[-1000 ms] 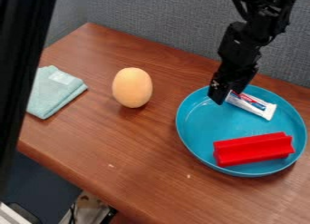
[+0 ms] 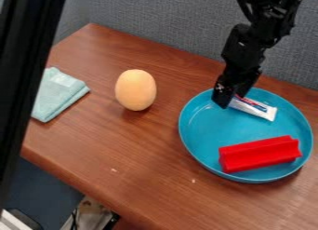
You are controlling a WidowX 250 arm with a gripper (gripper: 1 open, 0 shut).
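My black gripper (image 2: 229, 94) reaches down from the top right to the back of the blue plate (image 2: 209, 141), at the left end of a white toothpaste tube (image 2: 256, 110) with red and blue print. The fingers are dark and small, so I cannot tell whether they are shut on the tube. A red block-shaped object (image 2: 259, 154) lies on the front of the plate.
A round orange ball (image 2: 136, 89) stands left of the plate. A folded light-green cloth (image 2: 56, 96) lies at the table's left edge. Bare wood (image 2: 125, 159) fills the front left. A grey panel is behind; a dark frame runs down the left.
The gripper has shifted very slightly at the tube's left end. The tube and the plate have shifted slightly to the left; the red block, ball and cloth have not moved visibly.
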